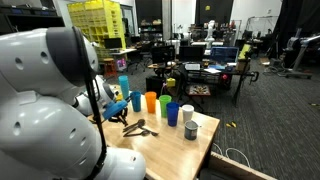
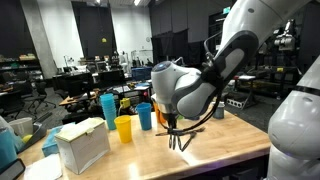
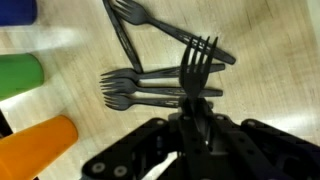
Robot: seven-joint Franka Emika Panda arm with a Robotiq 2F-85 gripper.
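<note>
In the wrist view a black fork (image 3: 197, 68) stands with its tines toward the top, and my gripper is shut on it. Below it, several more black forks (image 3: 145, 88) lie loosely on the wooden table, some crossing one another. In exterior view 2 the gripper (image 2: 175, 127) hangs over the table, with dark fork tines (image 2: 178, 143) pointing down beneath it. The loose forks (image 1: 140, 129) show small in exterior view 1. My arm covers part of the table's left side there.
Orange (image 1: 151, 101), green (image 1: 165, 101), blue (image 1: 173, 113) and white (image 1: 187, 113) cups stand along the table, with a grey cup (image 1: 191, 131) nearer. A white box (image 2: 82, 145) and yellow cup (image 2: 124, 128) stand left in exterior view 2. The near table (image 1: 172, 155) is clear.
</note>
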